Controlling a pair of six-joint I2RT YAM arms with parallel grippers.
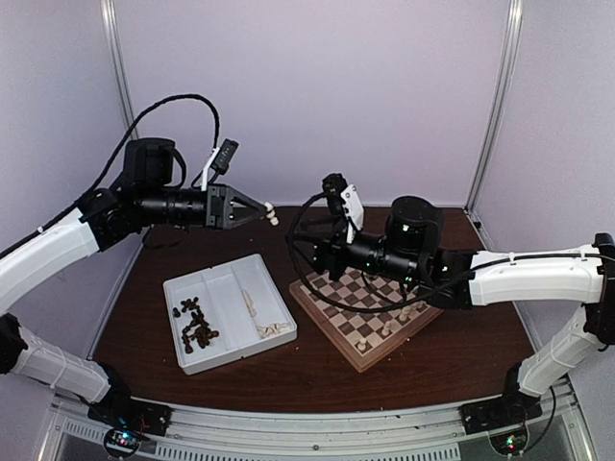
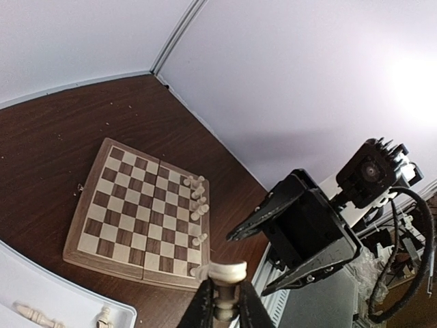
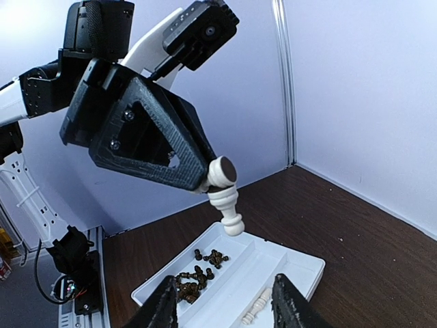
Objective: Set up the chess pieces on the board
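My left gripper (image 1: pixel 259 210) is raised at the left, shut on a white chess piece (image 3: pixel 225 205) that sticks out from its fingertips. Facing it, my right gripper stands open with nothing between its fingers. Below, the wooden chessboard (image 2: pixel 126 215) has several white pieces (image 2: pixel 199 210) standing along one side. The white tray (image 1: pixel 216 269) holds dark pieces (image 1: pixel 200 331) in one compartment and white pieces (image 1: pixel 272 328) in another.
The dark wooden table (image 1: pixel 432 375) is clear around tray and board. Walls (image 1: pixel 307 96) enclose it at the back and sides.
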